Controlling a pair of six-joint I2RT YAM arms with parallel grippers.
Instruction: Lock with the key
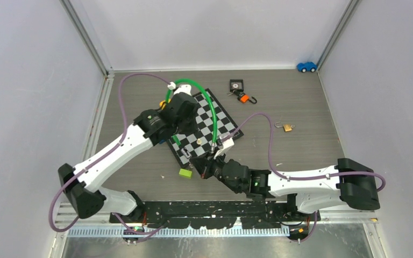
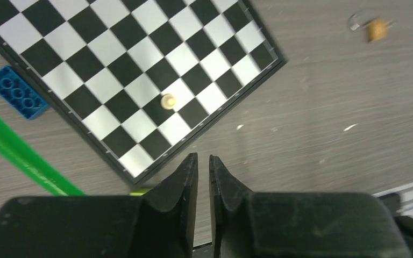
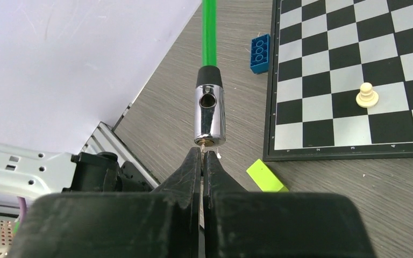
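Observation:
A green cable lock (image 1: pixel 213 115) loops between my arms in the top view. In the right wrist view its chrome lock head (image 3: pixel 209 113) stands above my right gripper, which is shut on the thin key at the head's brass keyhole. My left gripper is closed, high over the chessboard's near end; the green cable (image 2: pixel 29 158) runs beside it at the left of its view, and what lies between its fingers is hard to see. In the top view the left gripper is largely hidden under the wrist.
The chessboard (image 1: pixel 223 121) with a cream pawn (image 3: pixel 367 97) lies below. A lime block (image 1: pixel 185 173), blue brick (image 3: pixel 260 54), brass padlock (image 1: pixel 287 128), black-orange lock (image 1: pixel 244 98) and blue toy car (image 1: pixel 306 66) lie around. The right side of the table is mostly clear.

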